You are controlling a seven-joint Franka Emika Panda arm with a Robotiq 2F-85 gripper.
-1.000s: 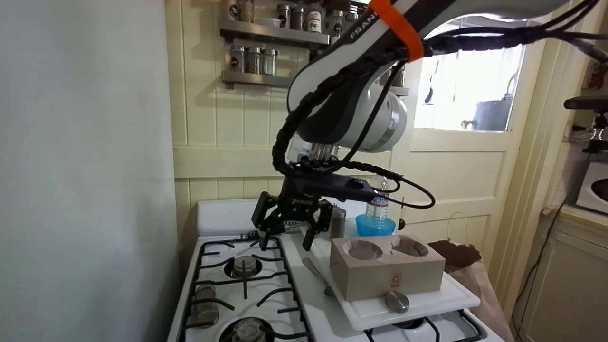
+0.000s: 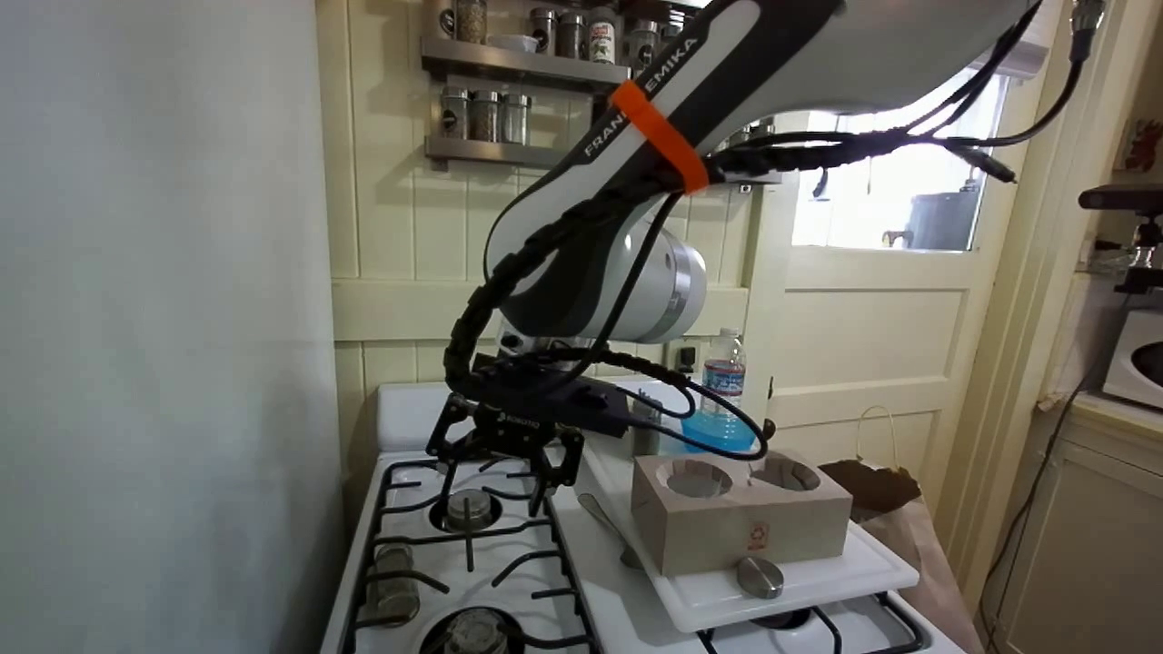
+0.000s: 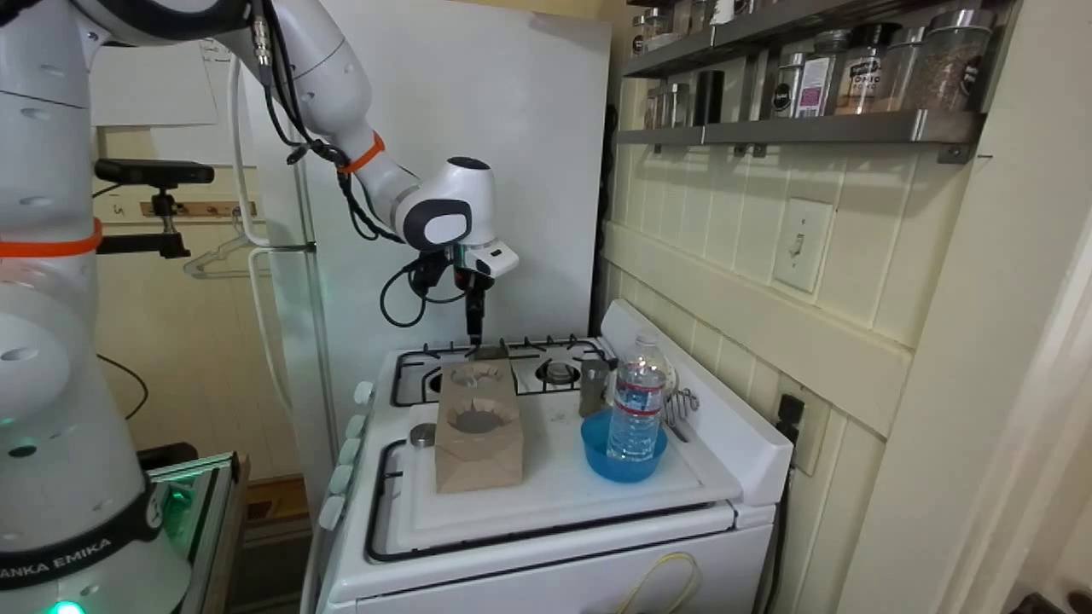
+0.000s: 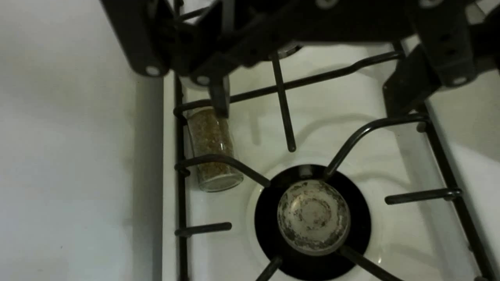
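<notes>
My gripper [image 2: 491, 492] is open over the left-hand burners of the stove, with nothing between its fingers. In the wrist view, one finger [image 4: 219, 96] overlaps the upper end of a glass jar [image 4: 213, 140] from the camera's side; the other finger [image 4: 408, 89] is far to the right. The jar, filled with something brown and grainy, lies on its side under the grate near the stove's edge. A grate bar crosses over it. In exterior view 1 the jar [image 2: 393, 585] is nearer the camera than my gripper, which stands well above it.
Black grate bars [image 4: 220, 160] surround the burner cap [image 4: 314, 217]. A cardboard holder [image 2: 698, 534] with two round holes and a metal lid [image 2: 760, 578] sit on a white board. A blue bowl [image 3: 614, 469] holds a water bottle [image 3: 636, 399]. A fridge wall [image 3: 450, 102] bounds the stove's far end.
In exterior view 1 the arm and open gripper have moved left and lower, from near the holder to over the left burners. The jar, holder and lid have stayed put.
</notes>
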